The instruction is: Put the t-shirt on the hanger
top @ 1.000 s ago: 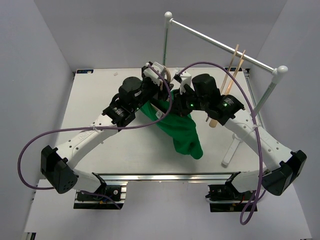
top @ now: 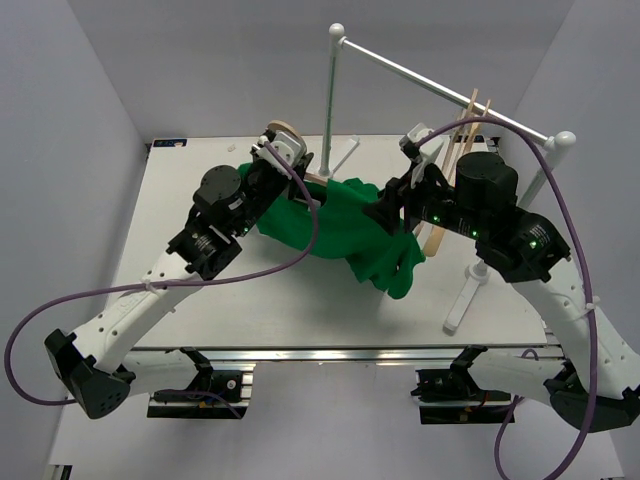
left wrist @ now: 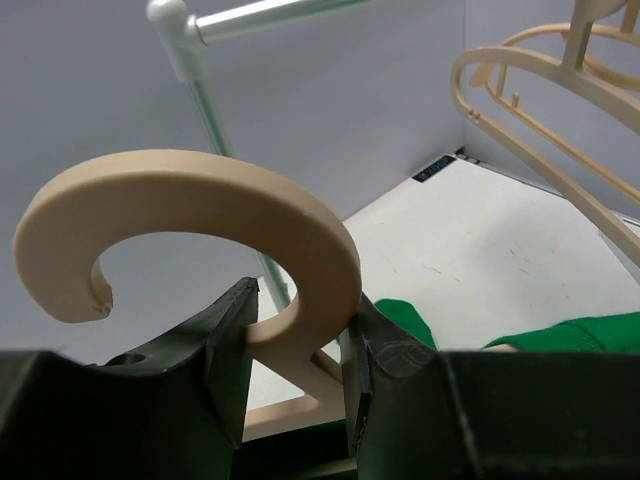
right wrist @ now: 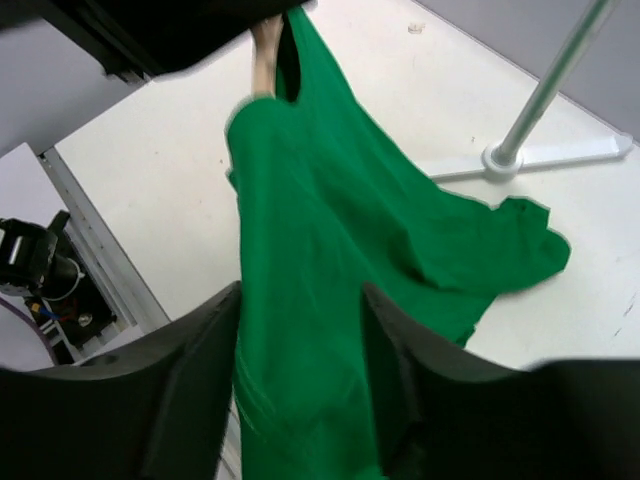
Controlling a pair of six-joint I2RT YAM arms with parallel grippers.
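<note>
My left gripper (top: 290, 150) is shut on the wooden hanger (left wrist: 190, 180) just below its hook, which fills much of the left wrist view. The green T-shirt (top: 370, 250) hangs from that hanger, draped loosely below and to the right of it in the top view. My right gripper (top: 392, 205) is over the shirt's right part. In the right wrist view its blurred fingers stand apart, with green cloth (right wrist: 330, 230) behind and between them; I see no clear grip on it.
A white rack (top: 430, 82) spans the back, its post (top: 330, 100) behind the hanger. More wooden hangers (left wrist: 540, 70) hang on the rail at the right. The tabletop (top: 170, 320) is bare at left and front.
My left gripper has moved left with the hanger and shirt. My right gripper has moved right, away from the left one, and the shirt now spreads wider between them.
</note>
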